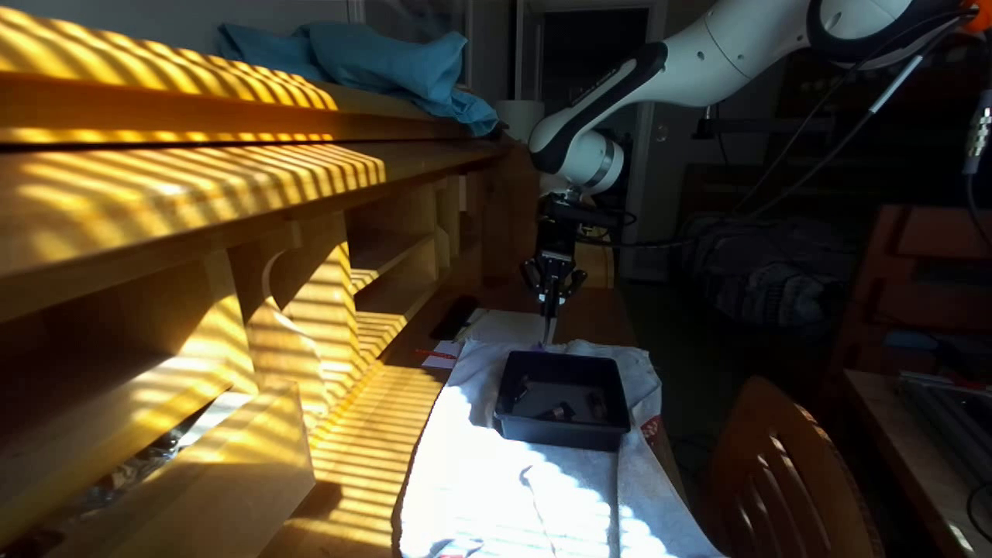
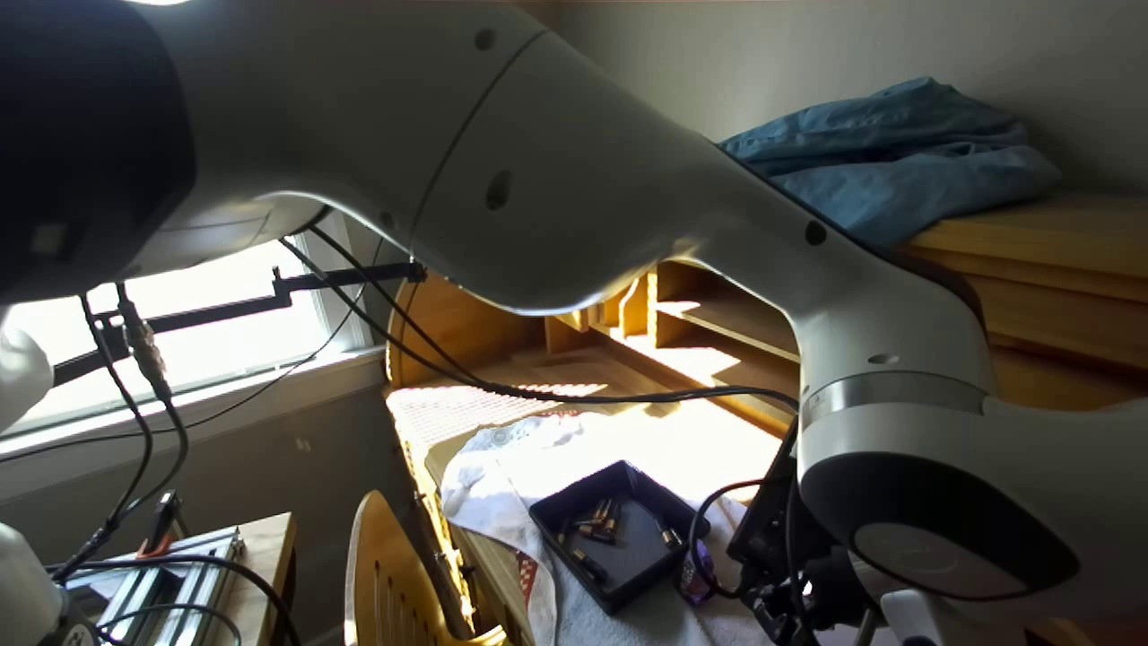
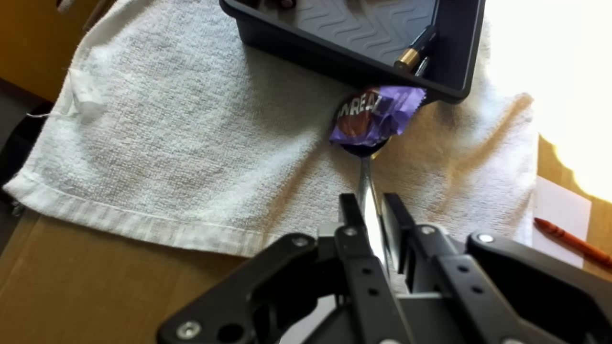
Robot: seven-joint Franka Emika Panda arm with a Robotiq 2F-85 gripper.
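In the wrist view my gripper is shut on the handle of a metal spoon [image 3: 367,183]. A purple wrapped candy [image 3: 373,114] lies on or over the spoon's bowl, which it mostly covers; whether the spoon bears its weight I cannot tell. Candy and spoon bowl are right by the near wall of a black tray [image 3: 327,60], outside it. From exterior view 1, the gripper [image 1: 550,311] points down just behind the tray [image 1: 563,432]. In exterior view 2 the candy [image 2: 697,571] shows beside the tray's corner, partly behind a cable.
Several dark, gold-banded pieces [image 2: 603,517] lie inside the tray. A white towel [image 3: 189,143] is spread beneath it, wrinkled near the spoon. An orange-red crayon [image 3: 573,241] rests on white paper to the side. Wooden shelving [image 1: 390,270] runs along the desk; a chair [image 1: 781,474] stands opposite.
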